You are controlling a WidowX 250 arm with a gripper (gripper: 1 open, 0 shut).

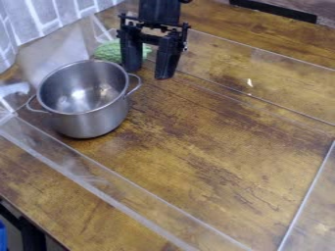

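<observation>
My black gripper [149, 59] hangs at the top centre, above and behind a steel pot [81, 98], its two fingers apart. A green item [108, 53] lies behind the gripper's left finger, partly hidden by it. I see nothing clearly held between the fingers. The pot stands at the left with a handle on each side and looks empty.
The wooden table [222, 147] is clear across the middle and right. Clear panels or strips run along its left, back and right. A white cloth [39, 25] hangs at the back left.
</observation>
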